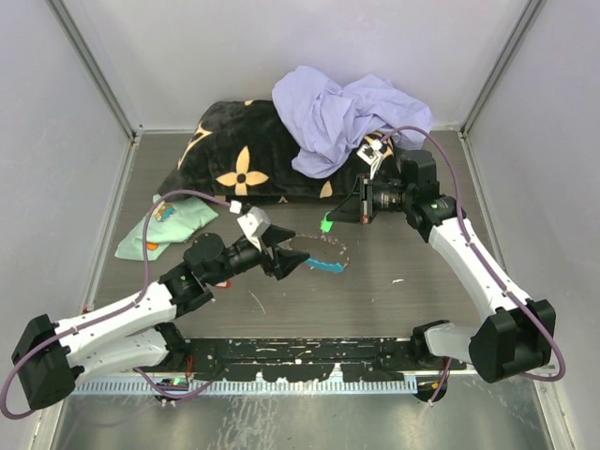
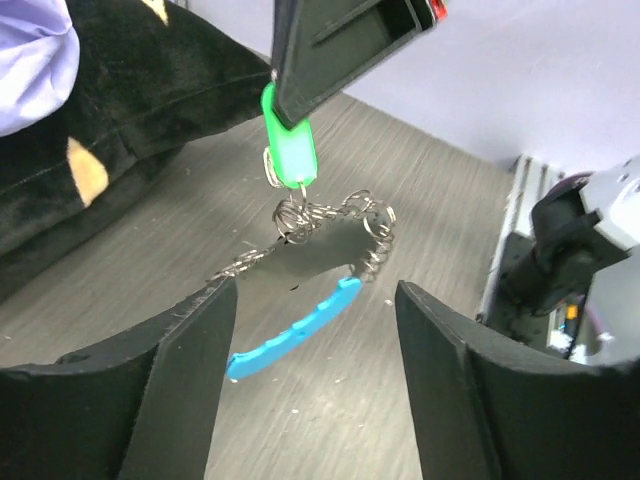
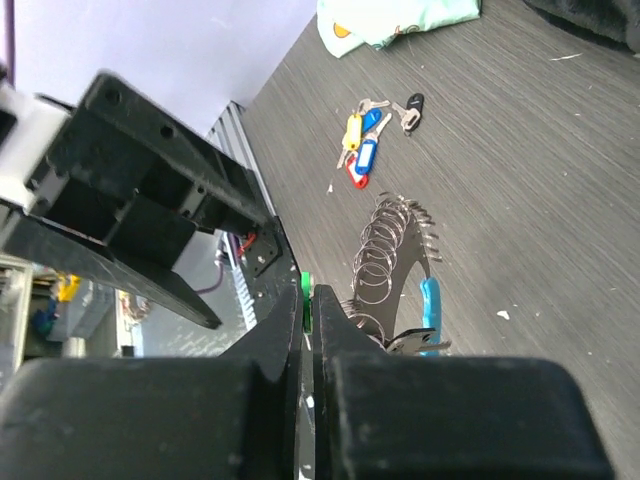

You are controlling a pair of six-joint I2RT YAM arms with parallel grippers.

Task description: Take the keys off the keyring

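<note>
The keyring, a grey band (image 2: 330, 248) edged with wire loops and a blue handle (image 1: 325, 265), hangs below a green key tag (image 2: 290, 150). My right gripper is shut on that tag, above the table. To the left of the ring, my left gripper (image 1: 299, 246) stands open, with nothing held between its fingers. In the left wrist view the ring shows beyond the gap between those fingers. Whether a key hangs with the green tag is hard to tell.
Loose keys with yellow, blue and red tags (image 3: 366, 153) and a black-headed key (image 3: 412, 108) lie on the table. A light green cloth (image 1: 169, 225) sits at the left. Along the back are a dark cushion (image 1: 216, 141) and a lilac cloth (image 1: 342, 108). The right front table is clear.
</note>
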